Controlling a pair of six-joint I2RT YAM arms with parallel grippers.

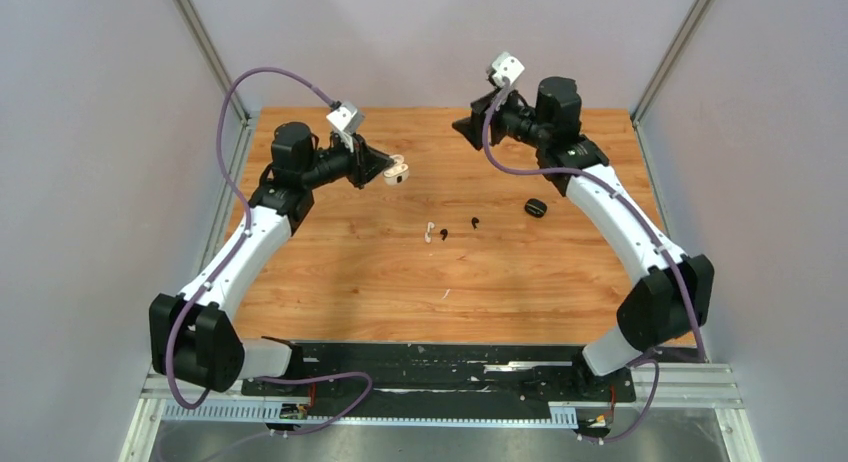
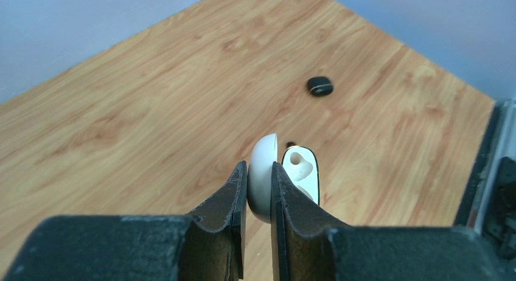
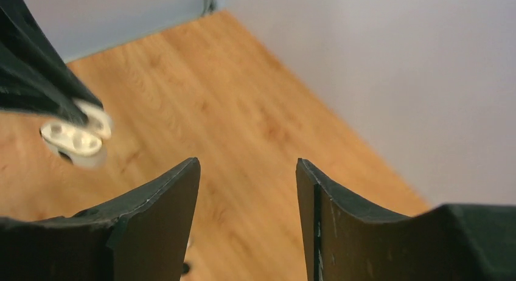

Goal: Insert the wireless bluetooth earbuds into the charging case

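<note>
My left gripper is shut on the white charging case, lid raised, held above the table; the left wrist view shows its empty earbud wells beside the lid, and the right wrist view shows the case too. My right gripper stands open at the upper right, apart from the case, nothing between its fingers. Two white earbuds lie on the wooden table, beside small black earbuds.
A black case lies on the right of the table. Walls border both sides and the back. The front middle of the table is largely clear.
</note>
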